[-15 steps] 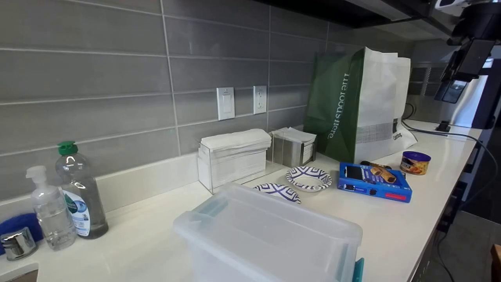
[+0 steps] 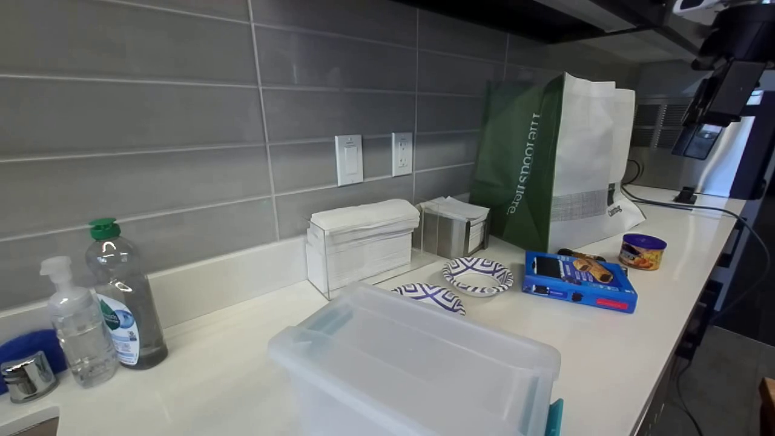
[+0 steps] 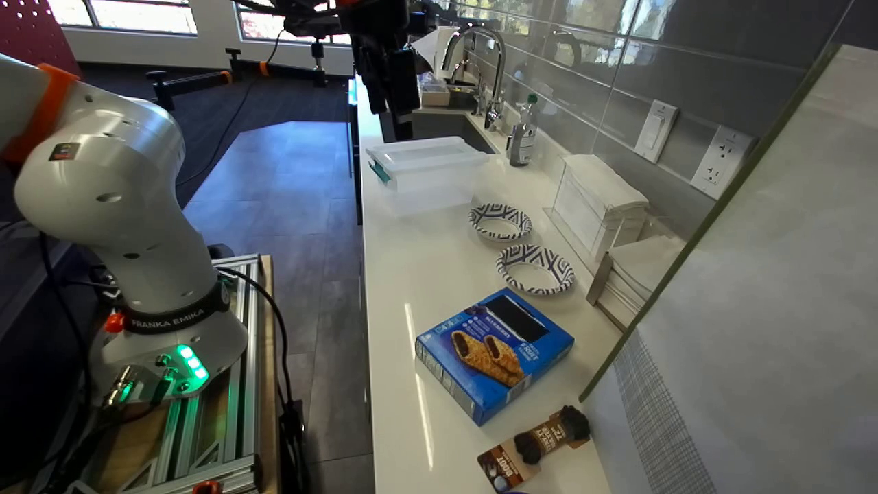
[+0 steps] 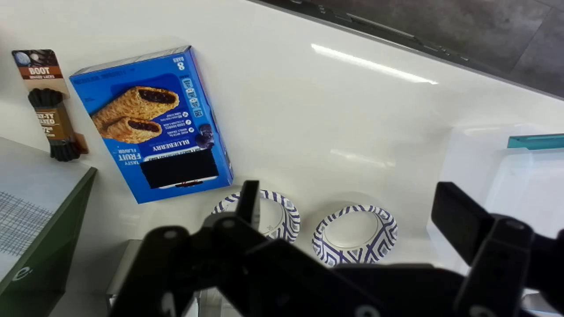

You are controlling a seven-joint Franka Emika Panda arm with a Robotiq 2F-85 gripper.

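Observation:
High over the counter hangs my gripper, its black fingers (image 4: 458, 222) wide apart with only the counter and bowls visible far below between them. A blue blueberry bar box (image 4: 153, 121) lies flat on the counter, left of the gripper in the wrist view. Two patterned paper bowls stand side by side: one bowl (image 4: 355, 235) shows whole between the fingers, while the other bowl (image 4: 285, 211) is partly covered by the left finger. The clear plastic bin (image 3: 432, 177) has its lid on. Beside the box lies a pack of boot laces (image 3: 539, 444).
A tall green and white paper bag (image 2: 519, 167) stands against the wall near the box. Napkin holders (image 2: 363, 243), a dish soap bottle (image 2: 127, 298) and a purple-lidded can (image 2: 642, 251) also occupy the counter. Bare counter (image 3: 403, 280) runs along the front edge.

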